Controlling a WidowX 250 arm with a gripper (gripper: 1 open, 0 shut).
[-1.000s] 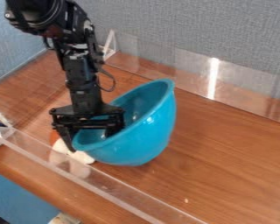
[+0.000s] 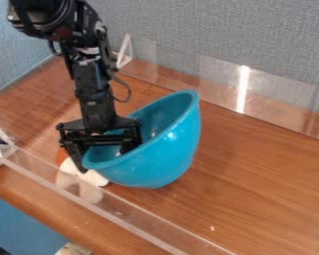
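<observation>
A large teal bowl (image 2: 165, 154) sits tilted on the wooden table, its opening leaning toward the left, in the middle of the camera view. My black gripper (image 2: 99, 151) is at the bowl's left rim, with its lower part partly over and inside the bowl; whether the fingertips touch the rim is hard to tell. Beneath the bowl's left side lies a white object (image 2: 83, 175) with some orange beside it, partly hidden by the bowl and gripper.
A clear low barrier runs along the near left edge, with a blue floor (image 2: 29, 234) beyond. A clear strip stands along the back wall. The table's right side (image 2: 255, 189) is free.
The arm and gripper have shifted very slightly; the bowl stays in nearly the same tilted place.
</observation>
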